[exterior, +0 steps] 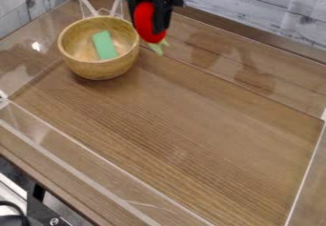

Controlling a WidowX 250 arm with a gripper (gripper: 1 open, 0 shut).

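A red object [145, 18] hangs at the top centre from my gripper [151, 3], which is dark and partly cropped by the frame's top; whether its fingers are shut is hard to see. Just below the red part hangs the object's small pale yellowish-green end, partly hidden. To the left, a wooden bowl [121, 64] holds a green block [105, 45].
The wooden table [204, 134] is clear across the middle, right and front. Pale walls [254, 1] stand behind it. Dark cables or parts [10, 211] show at the lower left corner.
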